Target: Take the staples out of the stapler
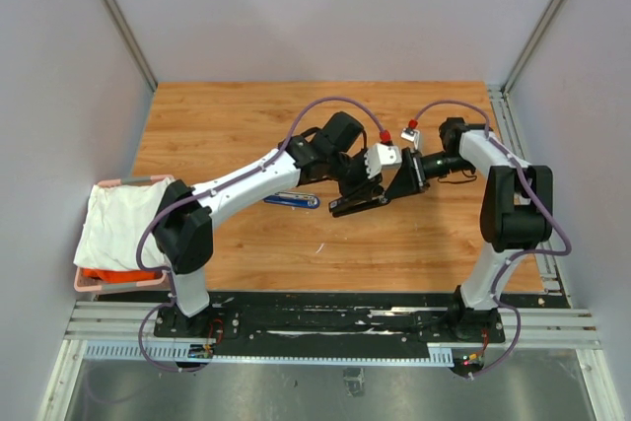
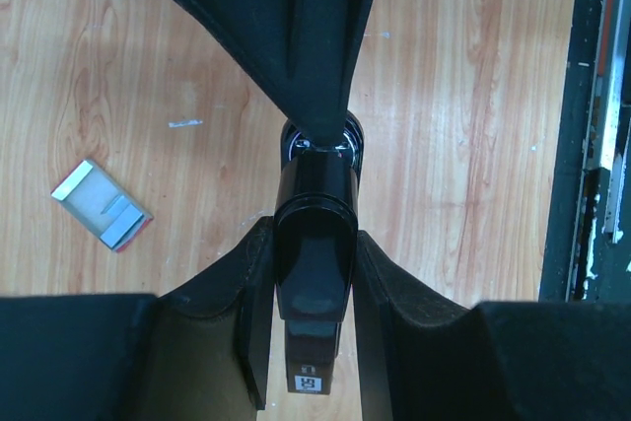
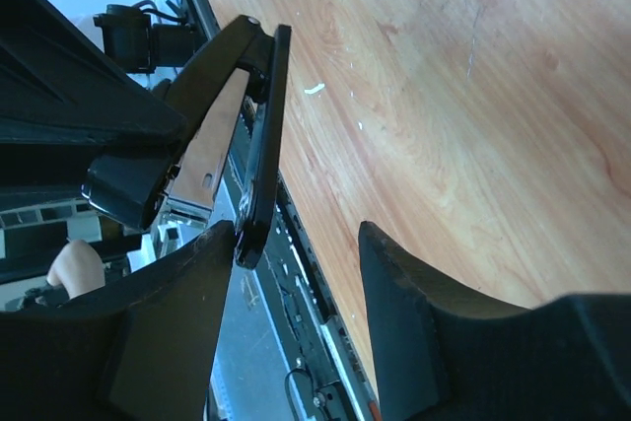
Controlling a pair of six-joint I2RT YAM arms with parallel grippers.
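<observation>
The black stapler (image 2: 315,263) is held above the table, with my left gripper shut across its body. In the right wrist view the stapler (image 3: 258,155) looks spread, a gap showing between its long bar and its body. My right gripper stands part open with the lower end of the stapler's long bar between its fingers. Its left finger (image 3: 202,268) reaches the bar's lower end; whether they touch is hard to tell. From the left wrist, a dark right-gripper finger (image 2: 314,76) overlaps the stapler's far end. Staples cannot be made out inside.
A small blue-grey box (image 2: 104,206) lies on the table. A blue elongated object (image 1: 293,200) rests left of the grippers. A pink basket (image 1: 128,285) with white cloth stands at far left. The front middle of the table is mostly clear, apart from a white sliver (image 1: 319,247).
</observation>
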